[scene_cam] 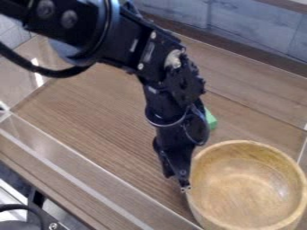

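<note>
The black gripper point(180, 171) reaches down from the top left to the left rim of a round wooden bowl point(246, 189) at the bottom right. Its fingers are shut, with nothing visible between them. A green object point(209, 118) shows behind the gripper, mostly hidden by it.
The wooden table point(84, 126) is bare to the left of the arm and at the back right. A tiled wall point(216, 40) runs along the back. Dark hardware and a cable are at the bottom left corner.
</note>
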